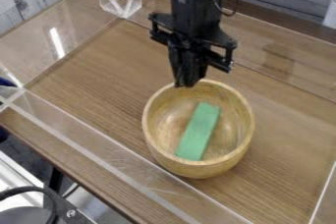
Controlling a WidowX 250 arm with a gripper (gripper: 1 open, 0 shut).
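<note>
A round wooden bowl [231, 157] sits on the table a little right of centre, with a flat green oblong block [198, 130] lying inside it. My black gripper [184, 81] hangs above and behind the bowl's back rim, pointing down and apart from the block. Whether its fingers are open or shut is hard to make out at this size.
The wooden table [92, 90] is mostly clear to the left and right. A clear V-shaped piece [121, 0] stands at the back left. Clear strips or edges run along the lower left and lower right.
</note>
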